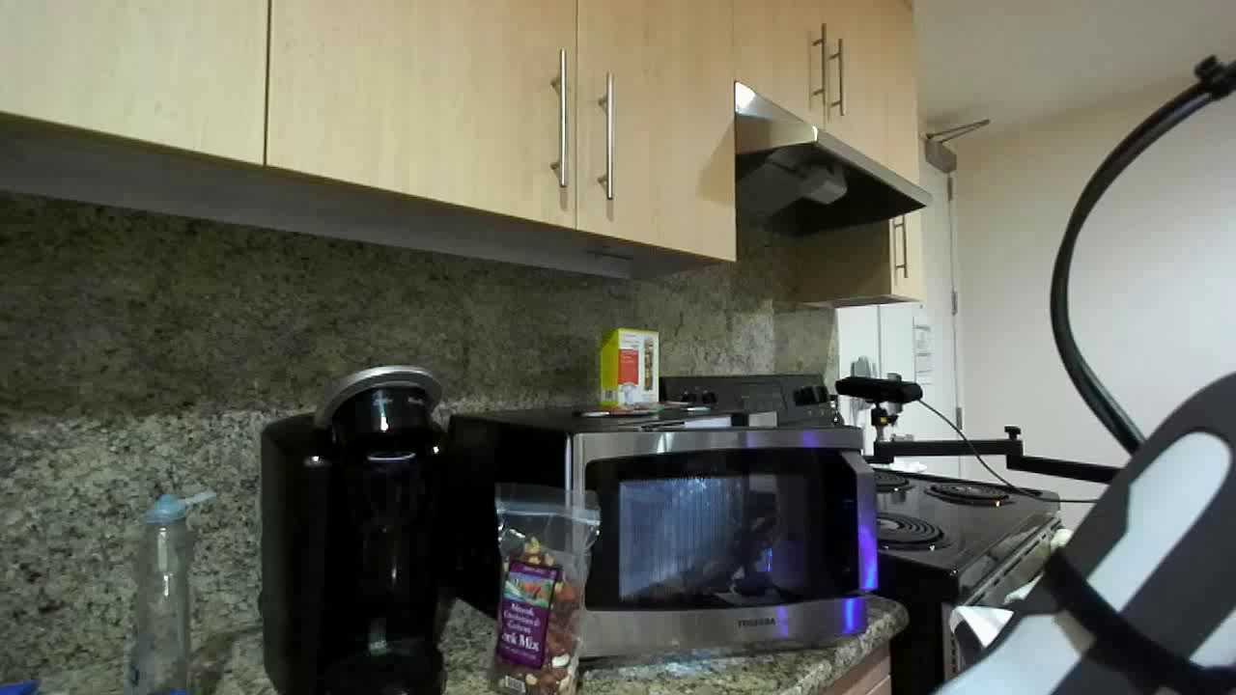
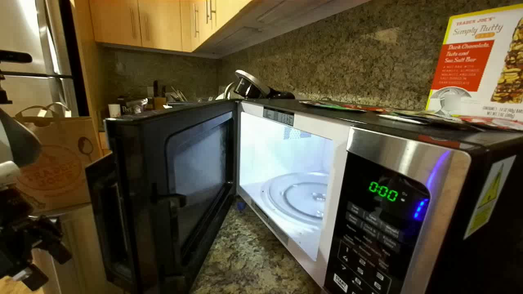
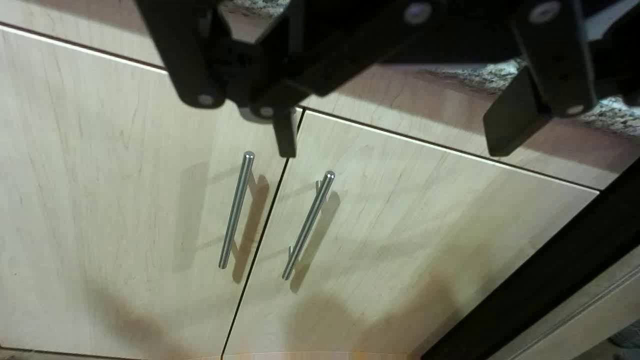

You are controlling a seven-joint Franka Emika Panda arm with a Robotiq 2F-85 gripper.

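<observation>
The microwave stands with its door swung wide open in the second exterior view. Its lit cavity holds a glass turntable with nothing on it, and the display reads 0:00. Left of the door, partly cut off by the frame edge, is my dark gripper, clear of the door. In the wrist view my gripper is open, its fingers well apart and nothing visible between them. Beyond it are the lower cabinet doors with two bar handles, which it does not appear to hold.
A coffee maker, a bag of trek mix and a clear bottle stand on the counter. On the microwave rests a snack bar box among flat packets. The stove is to the right. A paper bag stands behind the gripper.
</observation>
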